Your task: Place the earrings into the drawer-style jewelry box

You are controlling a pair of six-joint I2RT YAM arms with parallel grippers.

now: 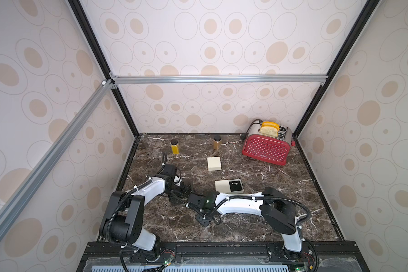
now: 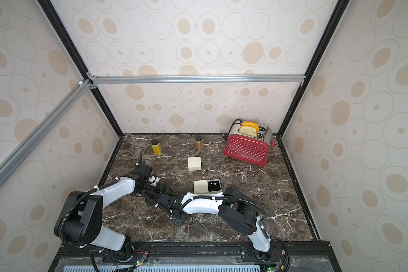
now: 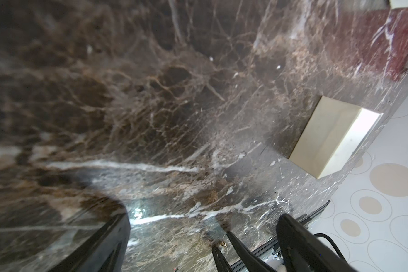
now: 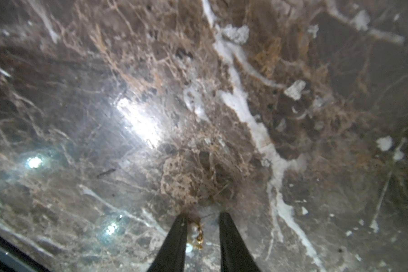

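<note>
A small gold and pearly earring (image 4: 196, 236) lies on the marble table between the fingertips of my right gripper. Those fingers stand apart, the left one close beside the earring; whether it touches cannot be told. In the left wrist view the same earring (image 3: 221, 244) shows by the right fingers (image 3: 234, 242). My left gripper is wide open and empty, just above the table. The cream jewelry box (image 1: 222, 185) has its drawer (image 1: 243, 186) pulled out to the right, with a small bright piece (image 1: 234, 184) on the black lining.
A closed cream box (image 1: 214, 163) stands behind the open one. Farther back are a yellow jar (image 1: 175, 147), a brown jar (image 1: 217, 143) and a red toaster (image 1: 267, 147) with bread. Both grippers are close together. The table's front stretch is clear.
</note>
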